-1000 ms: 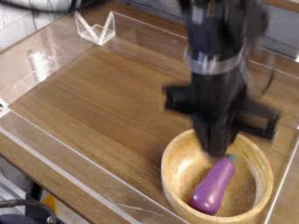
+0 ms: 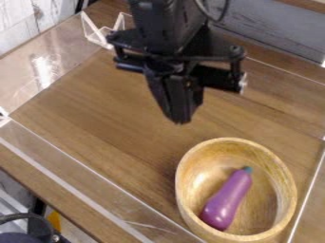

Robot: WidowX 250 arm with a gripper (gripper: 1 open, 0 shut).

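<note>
My gripper (image 2: 181, 87) is a dark arm end high in the middle of the view, above the wooden table and up and left of a yellow bowl. Its fingertips are hard to make out, and nothing shows held; it looks shut. The yellow bowl (image 2: 193, 190) sits at the lower right of the table with a purple eggplant (image 2: 226, 201) lying inside it, green end toward the back right.
The wooden table (image 2: 89, 123) is clear on the left and middle. A clear plastic bracket (image 2: 102, 30) stands at the back left, partly behind the arm. Transparent edging runs along the left and front edges.
My gripper has risen from over the bowl and moved left toward the middle back of the table. The eggplant stays in the bowl.
</note>
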